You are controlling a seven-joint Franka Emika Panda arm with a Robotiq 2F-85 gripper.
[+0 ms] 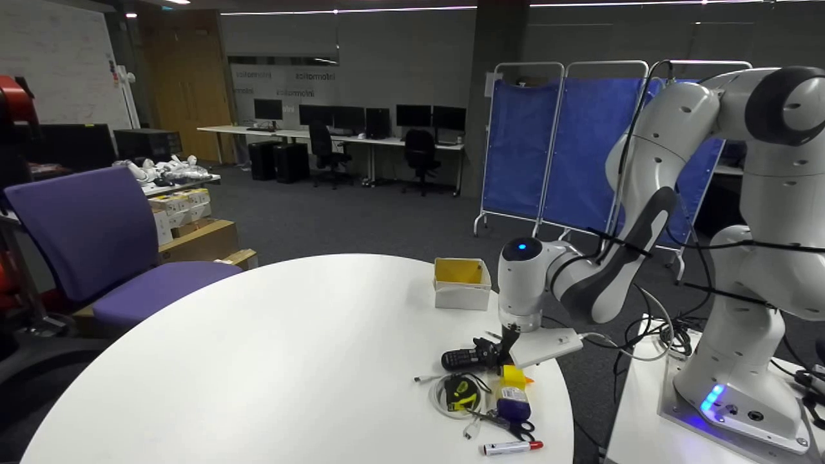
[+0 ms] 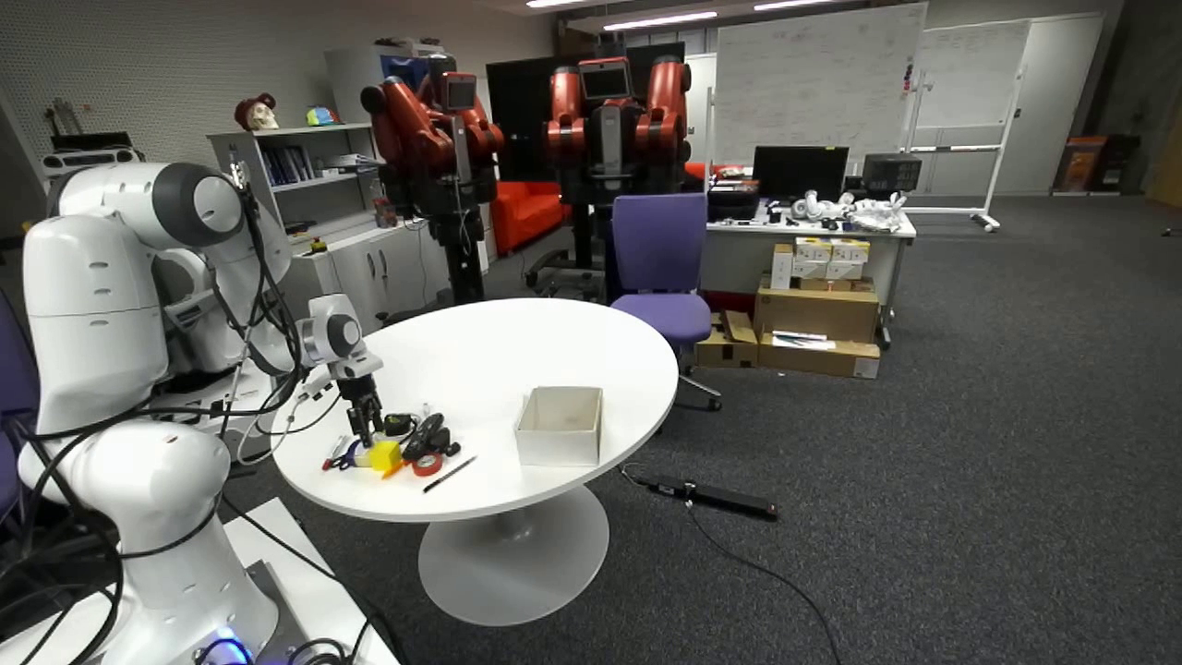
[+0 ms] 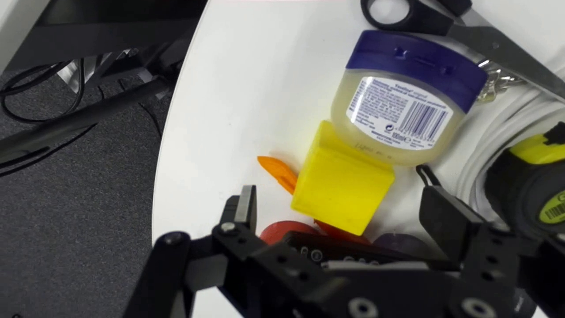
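Observation:
Just above the cluttered side of the round table, my gripper stands open. Its two black fingers [image 3: 447,220] are far apart, with nothing gripped. A yellow block [image 3: 344,185] lies on the table, in the wrist view partly between and ahead of the fingertips. The clear jar with a dark blue lid [image 3: 400,98] lies on its side touching that block. An orange pointed item [image 3: 278,172] sticks out beside the block. Below the block in that view, a black remote [image 3: 339,254] and a red round thing [image 3: 286,230] are partly hidden by my gripper.
Scissors [image 3: 423,20], a coiled white cable [image 3: 506,135] and a tape measure [image 3: 529,180] crowd the jar. A red-capped marker [image 1: 512,447] lies near the front. An open white box [image 1: 462,285] stands behind the clutter. The table's left half [image 1: 255,363] is bare.

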